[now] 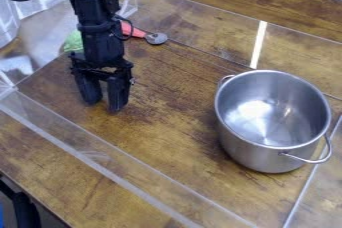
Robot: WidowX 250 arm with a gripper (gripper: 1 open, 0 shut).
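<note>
The black gripper (103, 92) hangs low over the left part of the wooden table, its fingertips close to the surface; whether anything is between them is hard to tell. Behind it lies a green object (72, 44), partly hidden by the arm, and a utensil with a red handle (128, 28) and metal end. A large steel pot (267, 122) with two handles stands empty on the right.
The middle of the wooden table (167, 157) is clear. Clear plastic edging runs along the front, back and right sides. A white tape strip (259, 42) lies at the back right.
</note>
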